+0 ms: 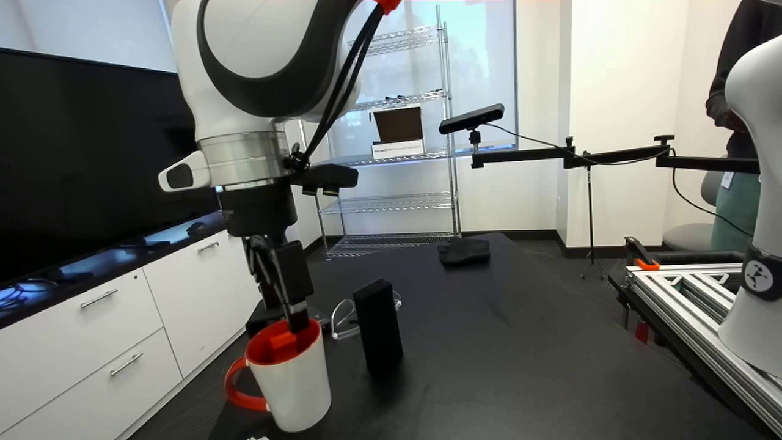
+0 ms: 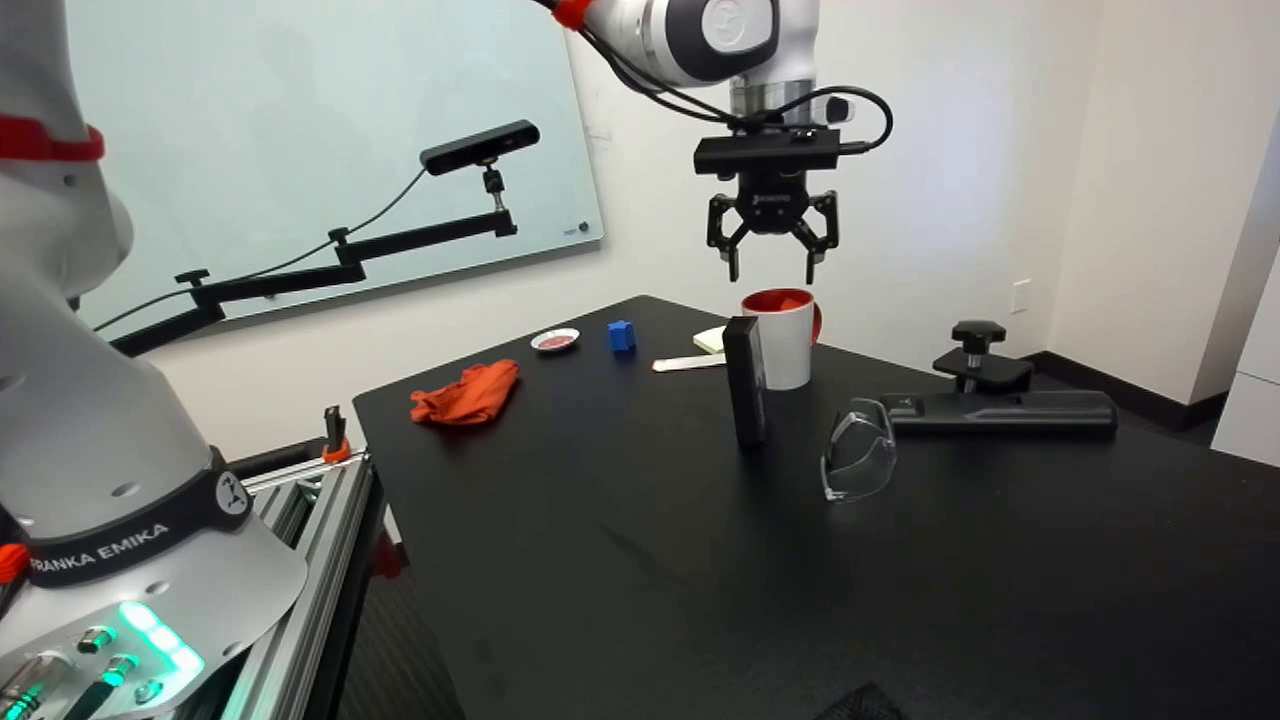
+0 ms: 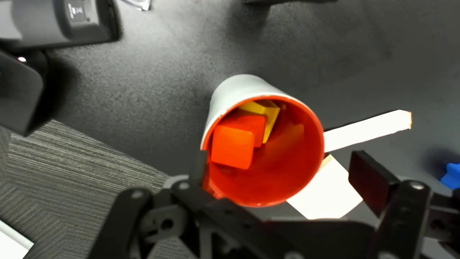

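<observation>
A white mug (image 2: 786,346) with a red-orange inside and handle stands upright on the black table. Looking down into it in the wrist view, I see orange-red blocks (image 3: 233,146) and a yellow block (image 3: 271,114) resting against one wall. My gripper (image 2: 771,274) is above the mug's rim, its fingers (image 3: 373,183) spread wide with nothing between them. One finger overlaps the mug's rim in exterior view 1; whether it touches cannot be told.
A black upright box (image 2: 745,382) stands close to the mug, with clear glasses (image 2: 859,450) beyond it. Also on the table are a blue block (image 2: 620,336), a small dish (image 2: 554,341), an orange cloth (image 2: 465,394) and a black clamp (image 2: 996,408). The table's middle is bare.
</observation>
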